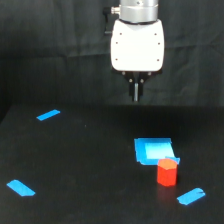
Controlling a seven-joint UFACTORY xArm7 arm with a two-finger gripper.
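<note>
The white gripper housing (137,45) hangs from the arm at the top centre of the camera view. Its fingertips (136,92) show as a narrow dark shape below it, high above the dark table; whether they are open or shut is unclear. A red hexagonal-looking block (166,172) sits at the lower right, just in front of a light blue square (150,149) on the table.
Blue strips (48,114) lie at the far left, another blue strip (21,188) at the near left, and one (191,196) at the near right. The middle of the table (90,160) is bare.
</note>
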